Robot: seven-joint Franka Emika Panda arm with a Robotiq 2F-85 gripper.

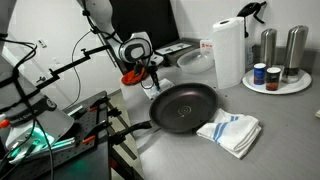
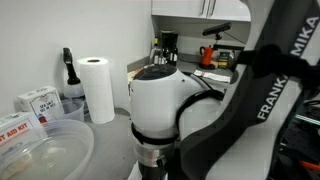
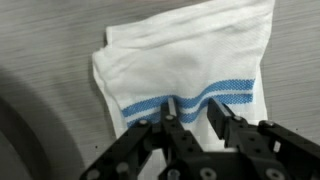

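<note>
A white towel with blue stripes [image 3: 185, 65] lies on the counter beneath my gripper, filling the middle of the wrist view. Its cloth is rumpled near the fingertips, and the stripes bend there. My fingers stand some way apart, with cloth showing in the gap; whether they pinch any of it I cannot tell. In exterior view 1 the gripper [image 1: 154, 84] is low over this towel, left of the black pan [image 1: 183, 108]. A second white towel with blue stripes [image 1: 230, 132] lies folded to the right of the pan.
Behind stand a clear bowl [image 1: 194, 62], a paper towel roll [image 1: 229, 55] and a tray [image 1: 298, 84] with small cans and shakers. The pan's handle [image 1: 136, 128] points toward the front left. Bare counter lies at the front right.
</note>
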